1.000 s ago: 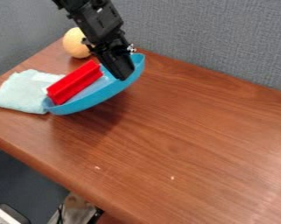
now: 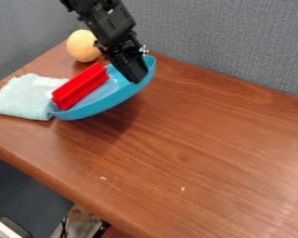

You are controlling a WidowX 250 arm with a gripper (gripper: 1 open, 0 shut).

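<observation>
My black gripper (image 2: 131, 65) reaches down from the top into the right part of a blue oval dish (image 2: 110, 100), its fingertips at the dish's right end; whether they are open or shut is hard to see. A red elongated block (image 2: 79, 85) lies in the dish, left of my gripper. A pale cyan folded cloth (image 2: 22, 99) lies at the dish's left end.
A yellowish round object (image 2: 83, 46) sits behind the dish. The wooden table (image 2: 207, 158) is clear to the right and front. A grey padded wall (image 2: 238, 46) runs along the back, and the table's left edge drops to a dark floor.
</observation>
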